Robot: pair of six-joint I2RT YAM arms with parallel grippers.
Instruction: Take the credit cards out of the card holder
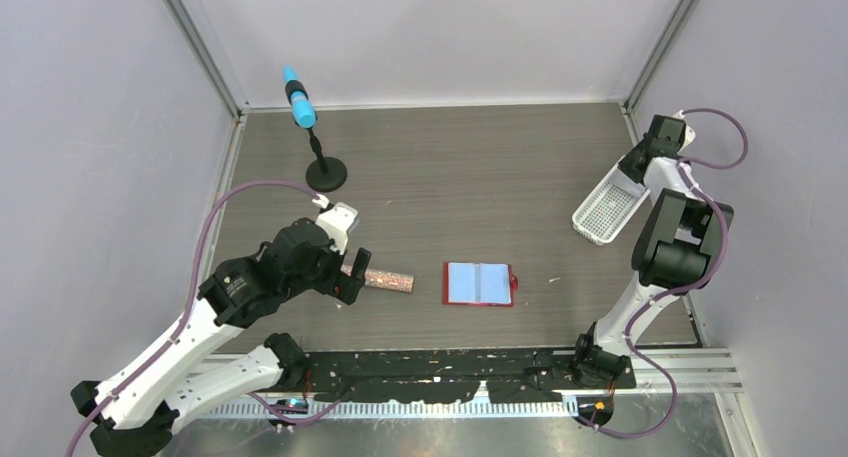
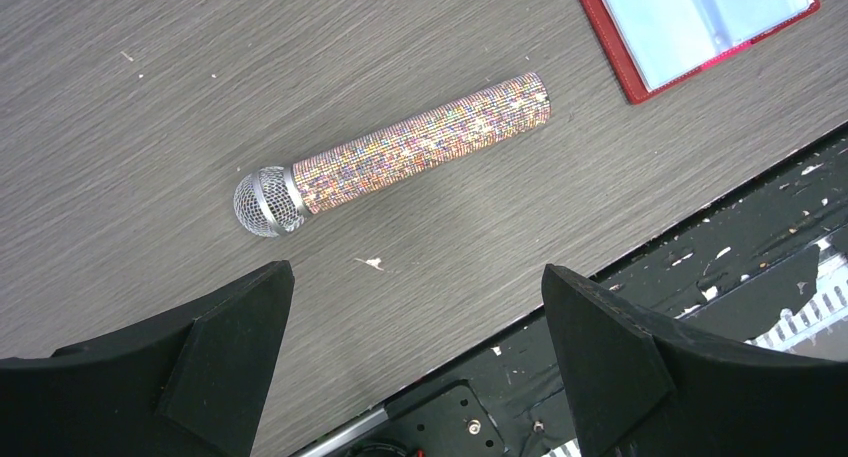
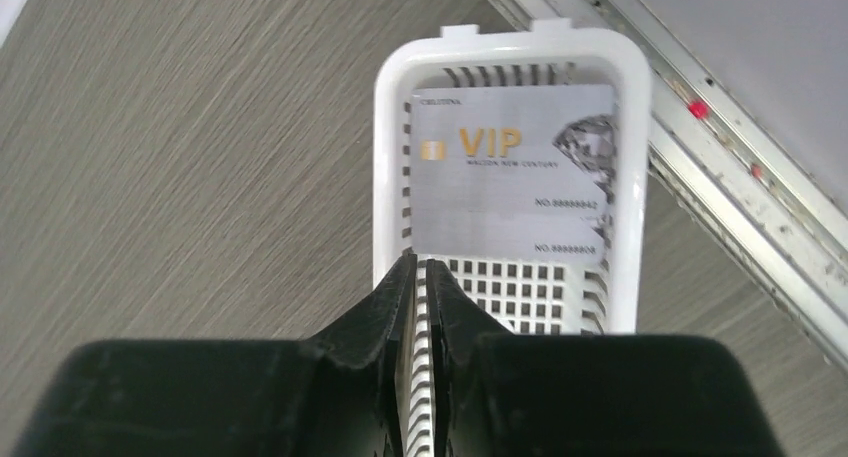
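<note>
The red card holder (image 1: 479, 284) lies open at the front middle of the table, its clear pockets pale blue; the left wrist view cuts off part of the holder (image 2: 700, 22). A grey VIP card (image 3: 510, 172) lies in the white basket (image 3: 630, 207) at one end. My right gripper is over that basket, near its side wall, with a narrow gap between its fingers and nothing visibly held. Over by the glittery microphone, my left gripper stands wide open and empty, to the left of the holder.
The glittery microphone (image 2: 425, 142) lies left of the holder. A blue microphone on a black stand (image 1: 326, 174) stands at the back left. Walls enclose the table, and the right one is close to the basket (image 1: 583, 224). The table's middle is clear.
</note>
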